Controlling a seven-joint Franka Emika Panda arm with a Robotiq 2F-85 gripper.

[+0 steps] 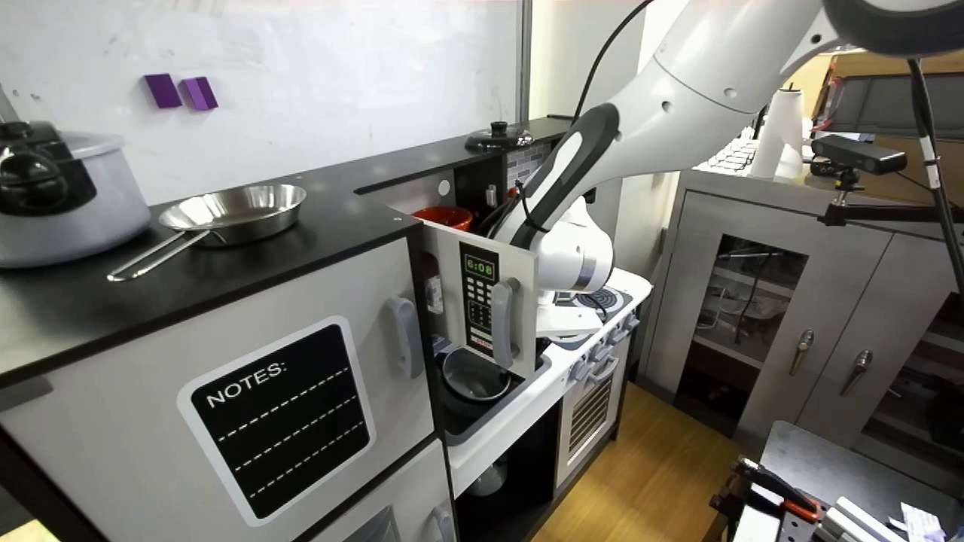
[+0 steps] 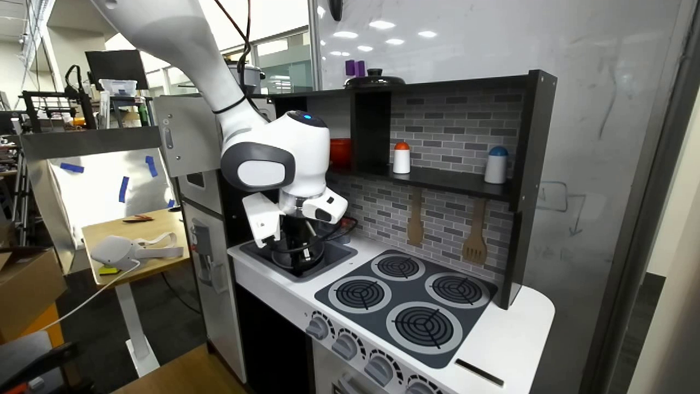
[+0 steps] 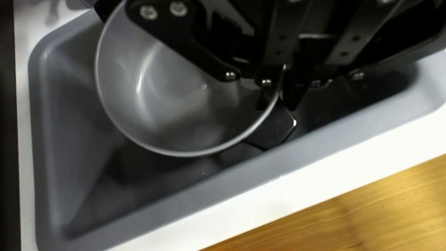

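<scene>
A grey metal pot sits in the dark grey sink, upright as far as shows. In the wrist view my gripper reaches down at the pot's right side, one finger inside the wall and the other outside. It is shut on the rim. A dark handle-like tab sticks out beside the fingers. From exterior view 1 the pot shows below the open microwave door, which hides the fingertips. Over the sink in exterior view 2, the gripper is dark against the pot.
The microwave door stands out close beside my arm. A four-ring stovetop lies right of the sink, bare. Behind it are a shelf with two shakers and hanging wooden utensils. A steel pan rests on the upper counter.
</scene>
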